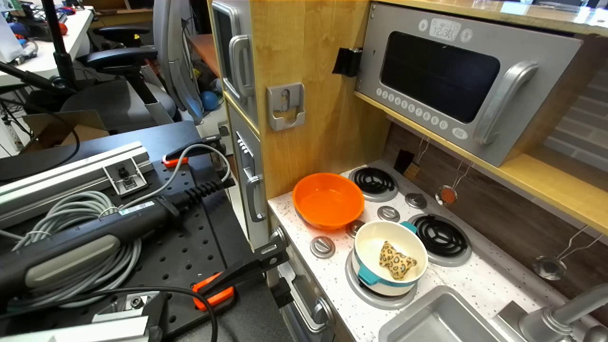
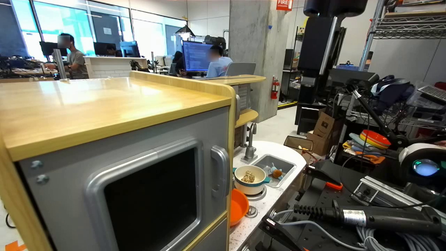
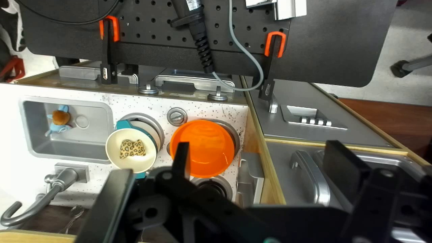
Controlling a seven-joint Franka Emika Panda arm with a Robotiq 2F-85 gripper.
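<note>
In the wrist view my gripper stands open, its dark fingers wide apart and nothing between them. It hangs high above the toy kitchen, with the orange bowl beyond its left finger. That bowl is empty and sits by the wooden side panel. Beside it a cream pot with teal handles rests on a burner. Inside the pot lies a leopard-print plush. A blue and orange plush toy is in the grey sink. Exterior view 1 does not show the gripper.
A microwave on a shelf overhangs the back of the counter. The faucet rises behind the sink. Orange-tipped clamps grip the black table's edge, where cables lie coiled. A grey oven door fronts the tall cabinet.
</note>
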